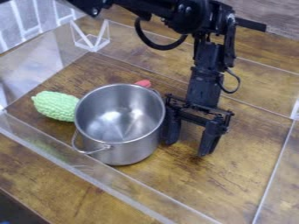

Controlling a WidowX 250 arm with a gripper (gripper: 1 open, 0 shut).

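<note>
A steel pot (117,122) with a wire handle sits on the wooden board at the centre left. My black gripper (193,133) is low over the board just right of the pot, its near finger against or very close to the pot's wall. The fingers stand apart; whether anything is between them I cannot tell.
A green corn-like toy (55,105) lies left of the pot, and a red object (142,83) lies behind it, partly hidden. Clear low walls edge the area. The board (216,188) is free at the front right and far right.
</note>
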